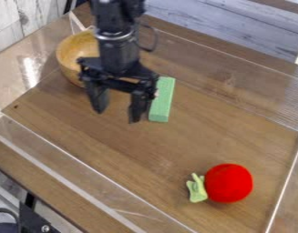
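Observation:
My dark gripper [117, 92] is lowered over the left-middle of the wooden table, blurred, its two fingers spread apart with nothing visible between them. A green block [162, 99] lies just to its right. A wooden bowl [77, 51] sits at the back left, partly hidden behind the gripper and arm. A red tomato-like toy [231, 183] with a pale green stem lies at the front right.
The middle, front left and right of the tabletop are otherwise clear. Pale wooden walls border the table at the back and left.

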